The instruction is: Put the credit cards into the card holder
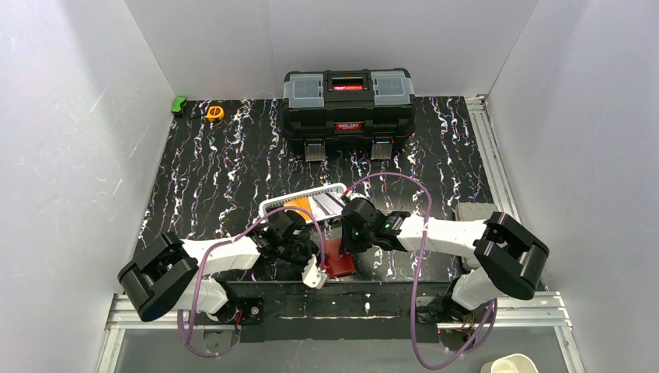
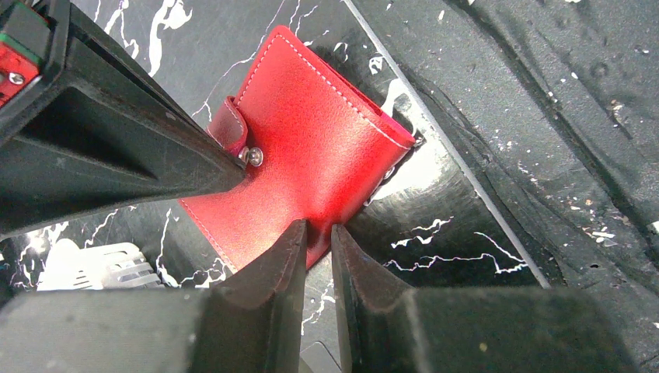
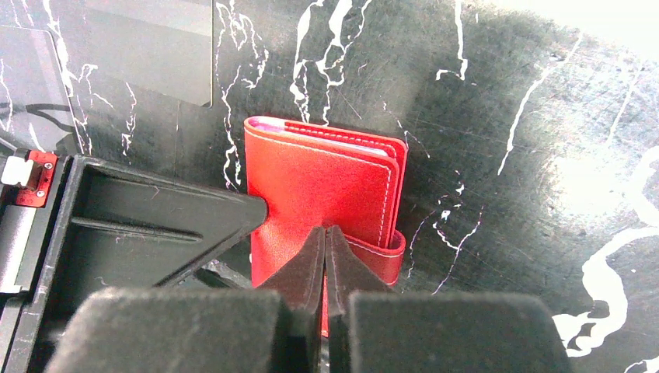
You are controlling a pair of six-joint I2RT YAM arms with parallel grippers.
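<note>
The red card holder (image 1: 340, 266) lies near the table's front edge between both arms. In the left wrist view, the holder (image 2: 311, 132) has white stitching, and my left gripper is shut on its lower edge with a narrow gap between the fingertips. The right gripper's dark tip reaches the snap and strap (image 2: 231, 128). In the right wrist view, my right gripper is shut at the holder's strap (image 3: 381, 259), nothing visible between its fingers. A pink-white layer (image 3: 342, 138) shows inside the holder's fold. How many cards are inside is hidden.
A white basket (image 1: 266, 208) with orange and white flat items stands behind the arms. Grey see-through sheets (image 3: 155, 47) lie beyond the holder. The black toolbox (image 1: 348, 113) stands at the back, a tape measure (image 1: 215, 113) at back left. Table right of the holder is clear.
</note>
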